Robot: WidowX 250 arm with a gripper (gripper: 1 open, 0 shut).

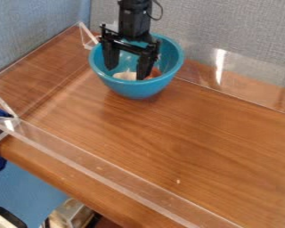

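Note:
A teal bowl (152, 85) sits at the back of the wooden table. My black gripper (129, 61) reaches down into it from above, its fingers apart. Some pale and orange items (125, 77) lie inside the bowl, partly hidden by the gripper; whether anything is between the fingers is not clear.
The wooden table (181, 160) is clear in front and to the right. Transparent panels edge it, with a grey wall behind. Blue and metal objects lie off the left front edge.

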